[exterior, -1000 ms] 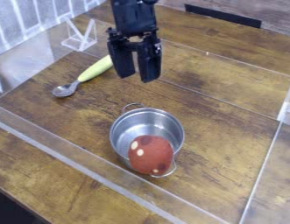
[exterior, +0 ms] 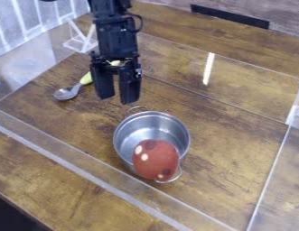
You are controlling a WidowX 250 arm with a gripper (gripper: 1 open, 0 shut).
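My black gripper (exterior: pixel 116 89) hangs over the upper left of the wooden table, open, with its fingers pointing down. A yellow-green spoon handle (exterior: pixel 90 77) lies just behind it, partly hidden by the gripper. A metal spoon (exterior: pixel 67 93) lies to its left. In front of the gripper, a steel pot (exterior: pixel 149 125) holds a red, spotted round object (exterior: pixel 155 160) at its near side.
A pale object (exterior: pixel 79 41) is at the back left by a clear side wall. A small white strip (exterior: pixel 209 69) is at the right. The right and front of the table are mostly clear.
My gripper has moved left and down, closer to the yellow-green object, which it now partly hides. The pot and spoon have not visibly moved.
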